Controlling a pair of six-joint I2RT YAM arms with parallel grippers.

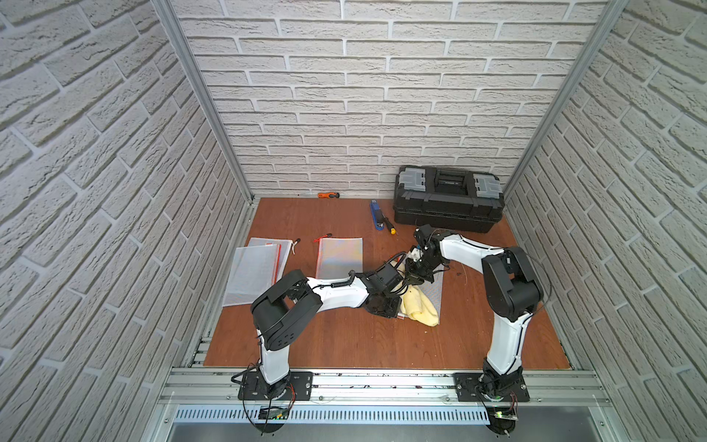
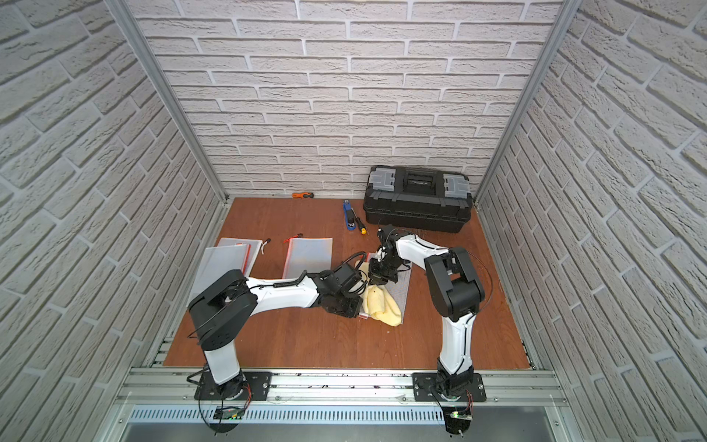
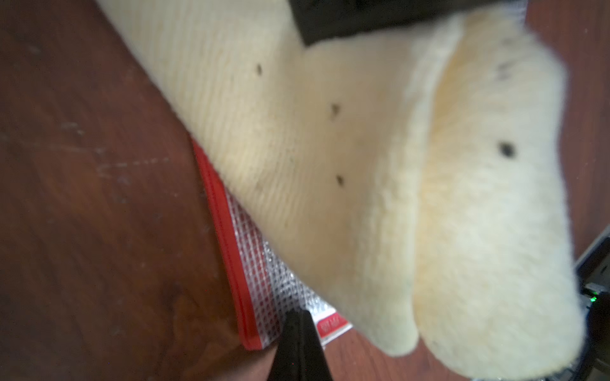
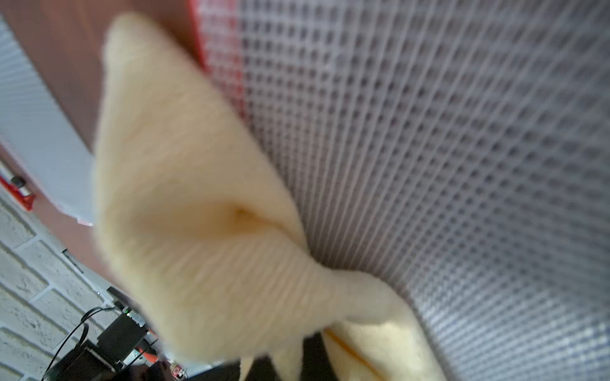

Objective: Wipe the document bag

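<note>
The document bag (image 4: 444,190) is a clear mesh sleeve with red edging, lying flat on the table right of centre. Draped across its left part is a pale yellow cloth (image 1: 418,306) with a few dark specks. My right gripper is shut on this cloth, a fold showing between its dark fingers, low over the bag. My left gripper is shut, its tips at the bag's red-edged near corner; nothing shows clearly between them. The cloth (image 3: 355,190) hides much of the bag in the left wrist view.
Another clear bag (image 1: 341,254) lies behind the left arm, and more sleeves (image 1: 252,272) lie at far left. A black toolbox (image 1: 449,197) stands at the back right, with a blue tool (image 1: 377,215) beside it. The front table is clear.
</note>
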